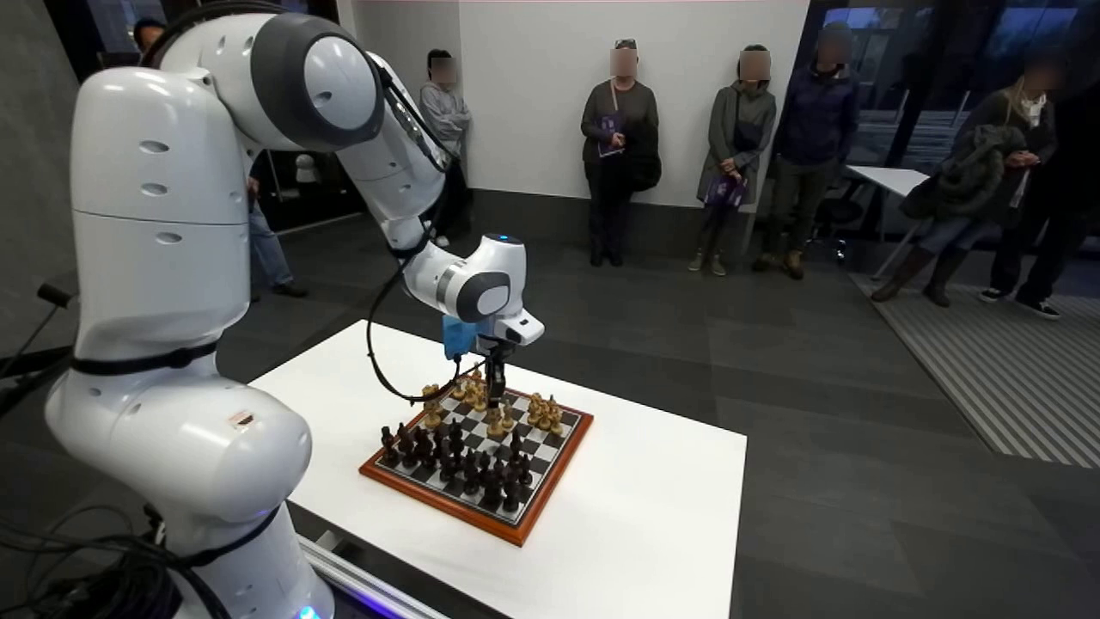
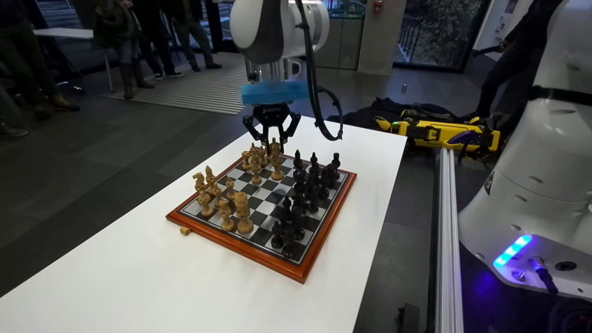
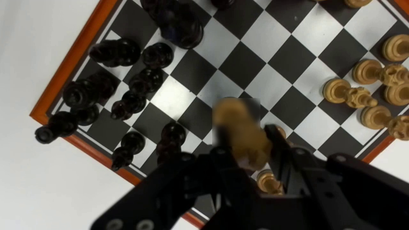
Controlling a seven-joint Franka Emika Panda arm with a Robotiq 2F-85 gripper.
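Note:
My gripper [image 2: 275, 151] points straight down over the chessboard [image 2: 270, 208], near the board's far side in exterior view 2. It is shut on a tall light wooden chess piece [image 2: 276, 166], held upright by its upper part. In the wrist view the held piece [image 3: 249, 143] sits between the two dark fingers, partly blurred. Whether its base touches the board or hovers just above it, I cannot tell. Exterior view 1 shows the gripper [image 1: 495, 397] over the light pieces' half, forward of their back rows, with the piece [image 1: 495, 423] beneath.
Close by the held piece stands a light pawn [image 2: 255, 173]; more light pieces [image 2: 242, 213] stand along that side. Several dark pieces [image 2: 311, 183] crowd the opposite side. A small light bit [image 2: 184, 230] lies on the white table [image 2: 166, 277]. The board's centre is mostly empty.

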